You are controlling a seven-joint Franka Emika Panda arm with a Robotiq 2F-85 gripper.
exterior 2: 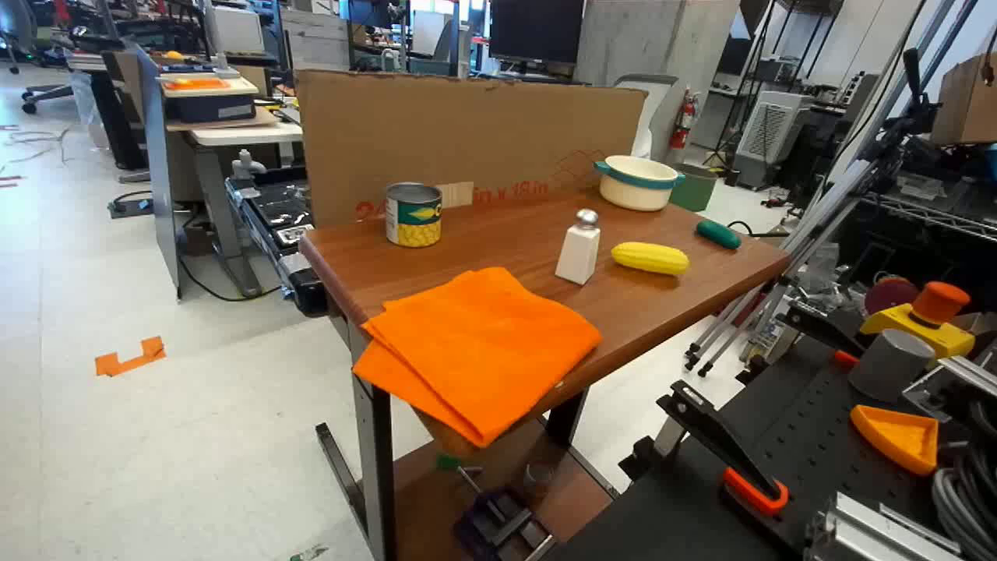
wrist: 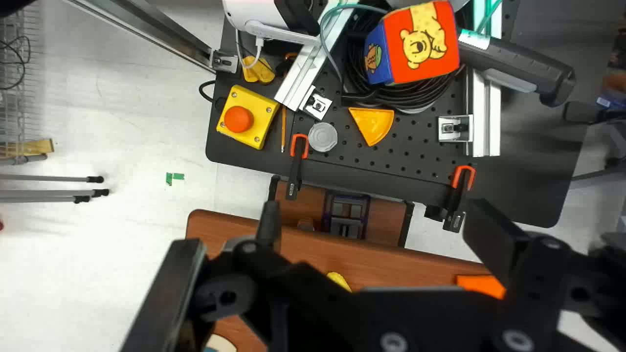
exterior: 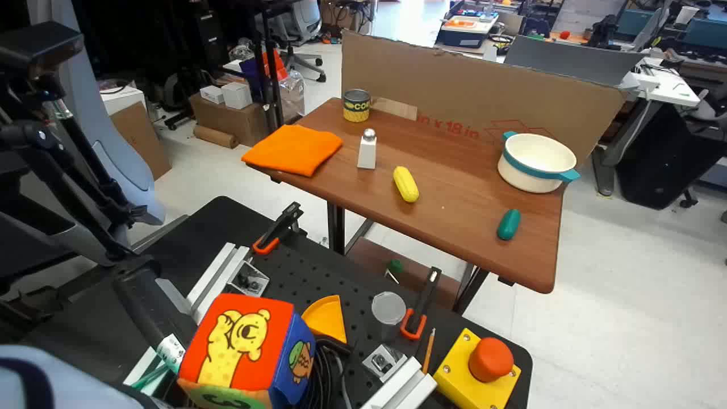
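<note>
Wide apart in the wrist view, the fingers of my gripper hold nothing; it is open, high over the table's near edge. Neither exterior view shows it. On the brown table [exterior: 450, 204] lie a folded orange cloth [exterior: 296, 149], a yellow corn cob [exterior: 406, 184] and a dark green oblong piece [exterior: 509, 224]. A white shaker [exterior: 367, 150] with a metal top stands upright between cloth and corn cob. Behind it is a corn can [exterior 2: 413, 216]. The cream pot [exterior: 535, 163] with teal handles sits at the far right corner, its visible inside bare.
A cardboard panel [exterior: 477, 92] walls off the table's back edge. In front, a black bench [wrist: 399, 155] carries a soft picture cube [wrist: 419, 44], clamps, cables and a yellow box with a red button [wrist: 247, 117]. The table's middle right is clear.
</note>
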